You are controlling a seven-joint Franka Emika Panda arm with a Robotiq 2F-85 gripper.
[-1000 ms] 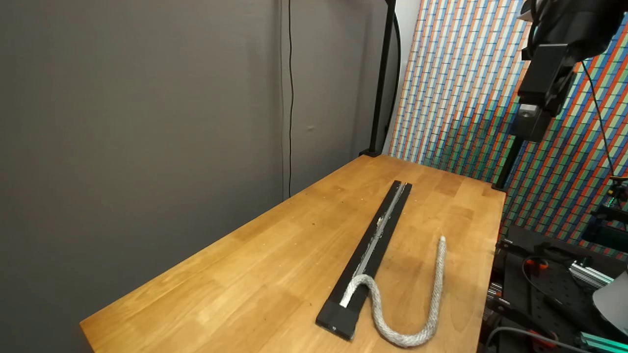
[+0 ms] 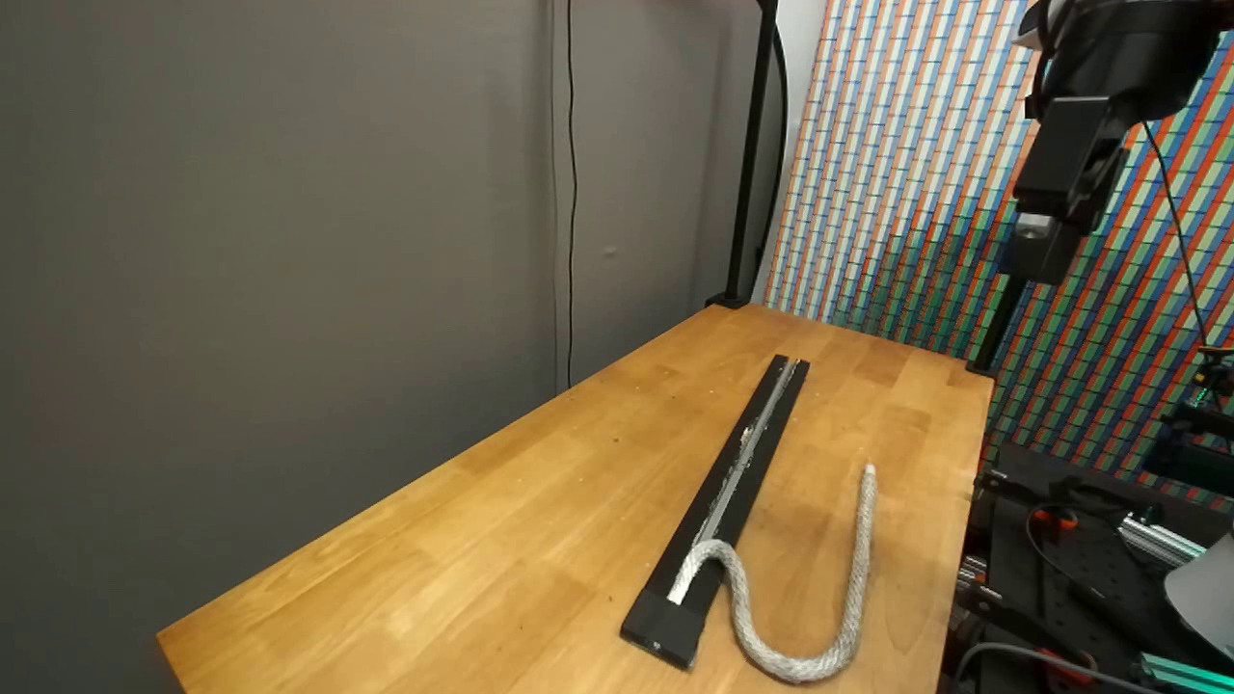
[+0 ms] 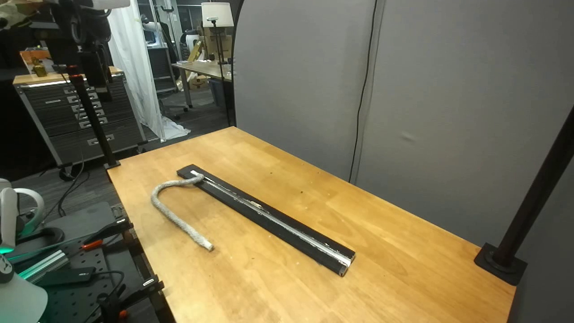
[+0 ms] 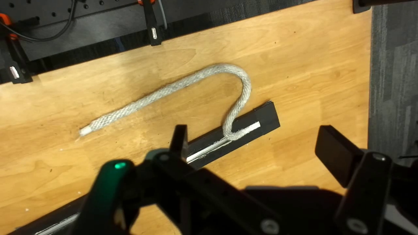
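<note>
A grey braided rope [image 2: 857,571] lies curved on the wooden table. One white-tipped end rests on the near end of a long black strip [image 2: 662,614], over its pale central groove; the other end [image 3: 207,245] lies loose on bare wood. Most of the groove has no rope in it. High above the table, at the right in exterior view 1, hangs my gripper [image 2: 1047,249]. The wrist view shows the gripper with its two fingers [image 4: 337,154] wide apart, open, nothing held between them. Part of the strip is hidden behind the gripper there.
Black clamps [image 4: 153,34] grip the table edge beside a dark perforated side platform [image 3: 72,290]. Black posts stand at table corners, one with a square base [image 3: 500,264]. Around the strip the table [image 3: 409,237] is mostly clear.
My gripper has shifted very slightly downward in exterior view 1. The rope and the strip lie just as before.
</note>
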